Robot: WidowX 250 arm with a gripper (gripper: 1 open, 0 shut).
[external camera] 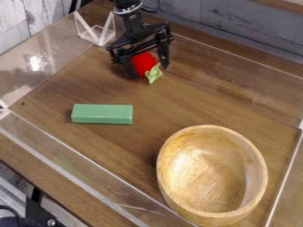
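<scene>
My black gripper [141, 55] hangs over a red object [144, 63] with a green leafy part [154, 75] at the upper middle, its open fingers on either side of the red object's top. Whether they touch it cannot be told. A green rectangular block [102, 113] lies at the left middle, and a large wooden bowl [211, 158] stands at the lower right.
The wooden table [201, 89] is clear between the red object and the bowl. Clear low walls [59, 155] edge the work area. A small clear angular holder [95, 28] stands at the back left, near the arm.
</scene>
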